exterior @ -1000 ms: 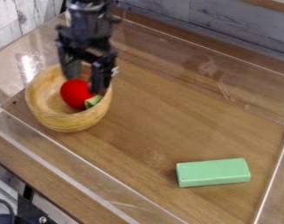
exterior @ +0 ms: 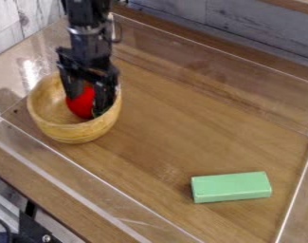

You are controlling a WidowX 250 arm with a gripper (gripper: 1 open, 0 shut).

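Observation:
My gripper [exterior: 88, 87] is down inside a wooden bowl [exterior: 67, 125] at the left of the camera view, its dark fingers around a red round object [exterior: 78, 104]. The fingers stand apart and partly cover the red object. Whether they touch it I cannot tell.
A mint-green block [exterior: 231, 187] lies at the lower right of the wooden table [exterior: 194, 114]. The middle and back of the table are clear. A grey plank wall stands at the back.
My gripper has come down into the bowl over the red object, which is now more hidden. The bowl and green block have stayed put.

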